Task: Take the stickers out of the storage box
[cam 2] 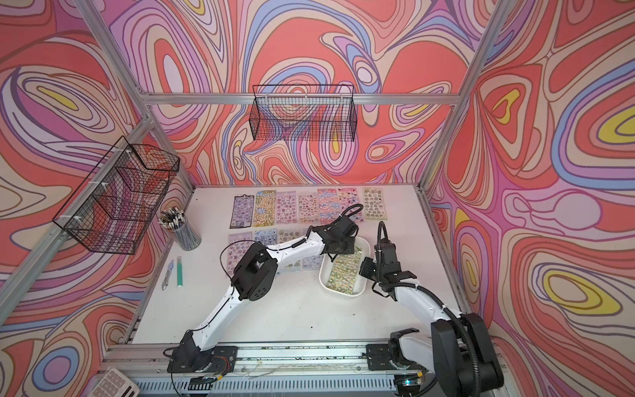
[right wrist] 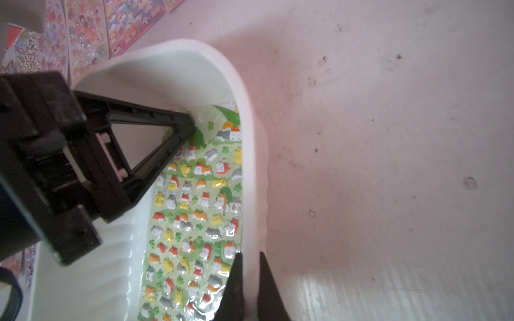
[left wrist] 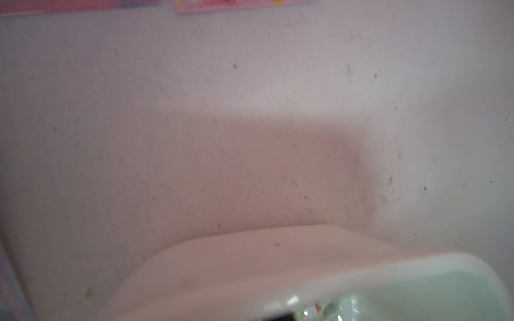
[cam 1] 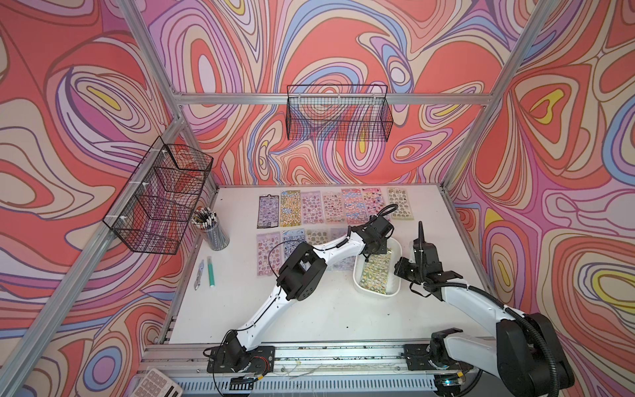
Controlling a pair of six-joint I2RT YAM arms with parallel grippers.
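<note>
The white storage box (cam 1: 358, 281) stands right of the table's middle. In it lies a green sticker sheet (right wrist: 198, 224) with small animal stickers, filling most of the floor. My left gripper reaches into the box at the far end of the sheet. Its fingertips are together with nothing visible between them; whether they touch the sheet I cannot tell. At the right wall, my right gripper is shut on the box's rim, one finger on each side. The left wrist view shows mainly the table and the box's far wall (left wrist: 257, 251).
Two rows of sticker sheets lie on the table; a purple one (cam 1: 268, 211) is at the far left. A pen holder (cam 1: 215, 235) and a teal cutter (cam 1: 211, 271) are further left. The front of the table (cam 1: 317, 324) is clear.
</note>
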